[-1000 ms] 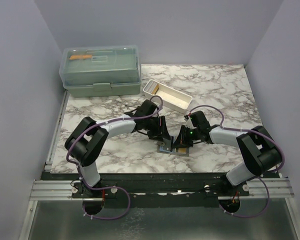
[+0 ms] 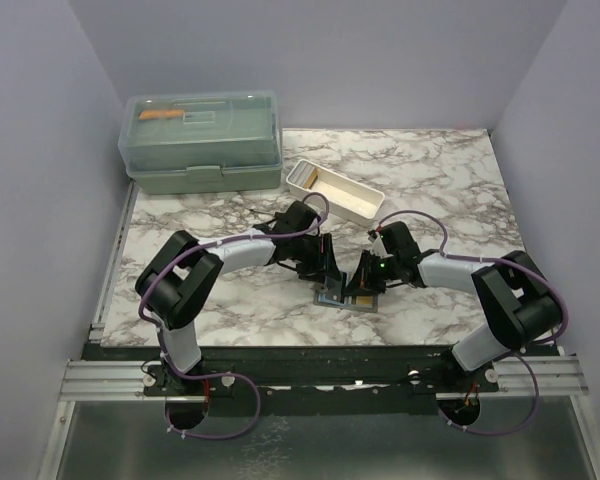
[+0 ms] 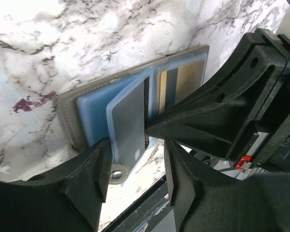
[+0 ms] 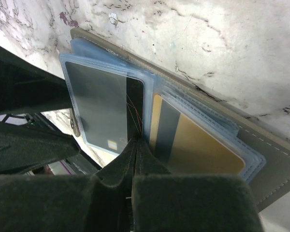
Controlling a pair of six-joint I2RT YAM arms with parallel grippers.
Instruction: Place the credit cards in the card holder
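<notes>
The card holder (image 2: pixel 365 306) lies spread on the table in front of both arms. One of its clear sleeves, holding a dark grey card (image 4: pixel 99 101) with a black stripe, stands tilted up. A gold card (image 4: pixel 198 147) with a grey stripe sits in the sleeve beside it. My left gripper is part open, with its fingers on either side of the raised sleeve's near edge. My right gripper is shut, its tips against the black-striped side of that sleeve; nothing shows between them.
A white tray (image 2: pixel 350 196) with a divided left end stands behind the arms. Farther back left is a lidded green box (image 2: pixel 200 150). The marble table is clear at both sides.
The right arm looks still.
</notes>
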